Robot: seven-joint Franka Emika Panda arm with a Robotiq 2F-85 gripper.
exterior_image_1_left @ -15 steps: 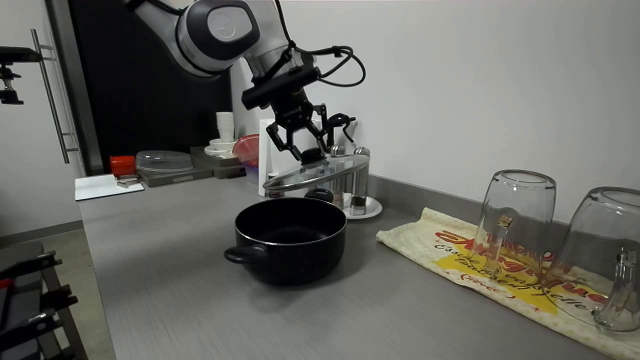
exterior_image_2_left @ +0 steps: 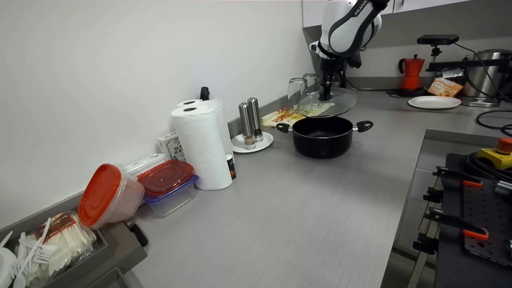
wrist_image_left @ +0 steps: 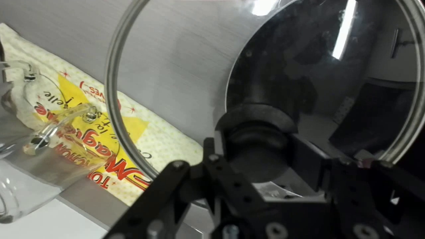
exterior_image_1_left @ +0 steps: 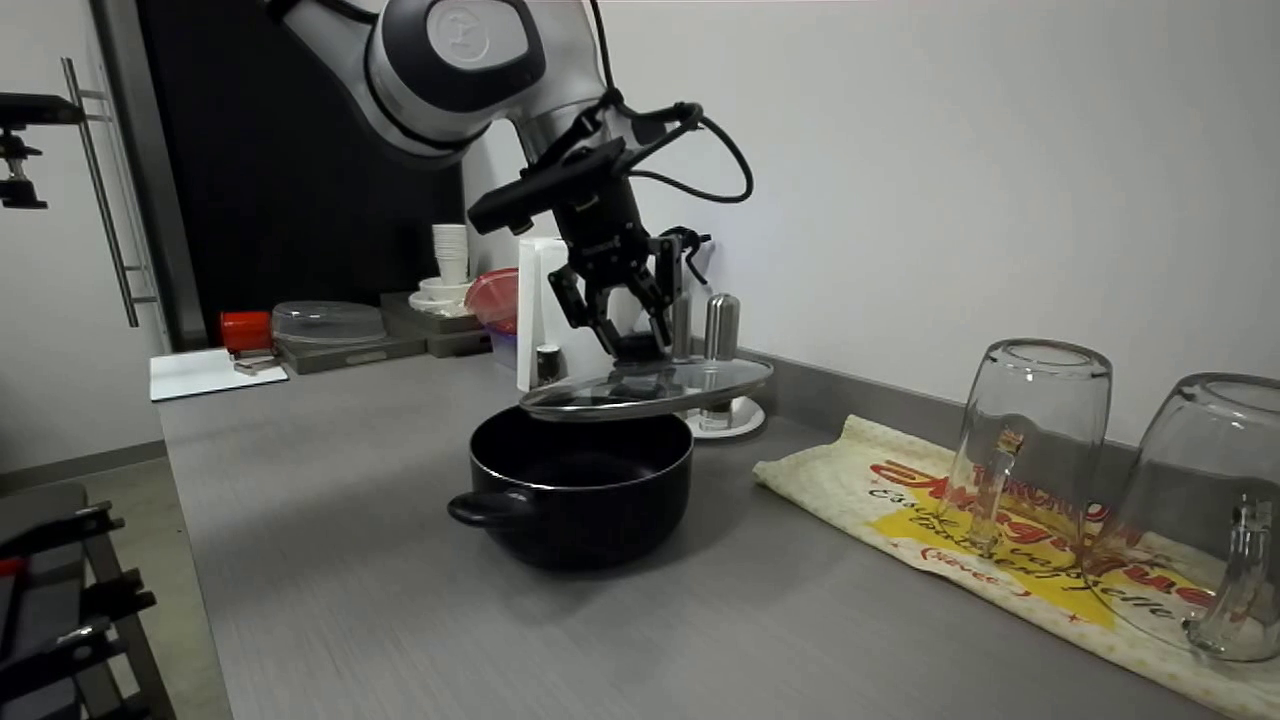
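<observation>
A glass lid (exterior_image_1_left: pixel 708 382) with a metal rim hangs tilted above the black pot (exterior_image_1_left: pixel 588 522). My gripper (exterior_image_1_left: pixel 638 338) is shut on the lid's black knob (wrist_image_left: pixel 257 153), which sits between the two fingers in the wrist view. In exterior view 1 the lid overlaps the pot's far rim and reaches past it to the right. Exterior view 2 shows the lid (exterior_image_2_left: pixel 343 101) over the pot's back side, with a gap between them at the front. The pot (exterior_image_2_left: pixel 322 139) stands upright and uncovered, a handle on each side.
Two steel grinders (exterior_image_2_left: pixel 254 120) stand on a small white plate (exterior_image_2_left: pixel 238 144) near the wall. Glass mugs (exterior_image_1_left: pixel 1032 444) rest upside down on a printed cloth (exterior_image_1_left: pixel 828 480) to the right. Paper towel rolls (exterior_image_2_left: pixel 201 144) stand farther along the wall. The counter in front of the pot is clear.
Gripper and lid have moved lower and slightly right in exterior view 1. The lid tilts less steeply and now hides the pot's far handle. The pot has not moved.
</observation>
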